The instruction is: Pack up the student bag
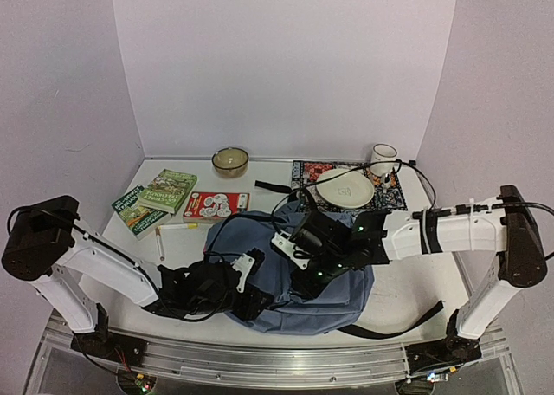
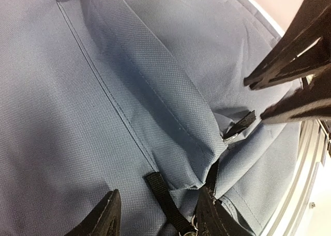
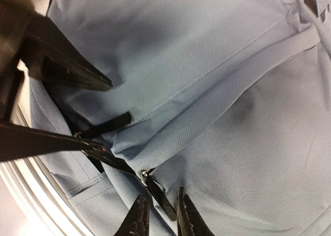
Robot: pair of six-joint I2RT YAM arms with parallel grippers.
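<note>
The blue-grey bag (image 1: 338,308) lies at the front centre of the table, its zipper pulls with black tabs showing in both wrist views. My left gripper is low over the bag, its fingers apart around a black pull tab (image 2: 165,200). My right gripper is also over the bag, fingers either side of another black tab (image 3: 158,192), apparently open. In the top view both grippers are close together, their tips partly hidden by the arms.
Books (image 1: 169,190), a red booklet (image 1: 216,204) and pens (image 1: 177,226) lie left. A bowl (image 1: 230,161) stands at the back; a plate (image 1: 344,187) and mug (image 1: 383,161) sit on a patterned mat at the back right. A black strap trails front right.
</note>
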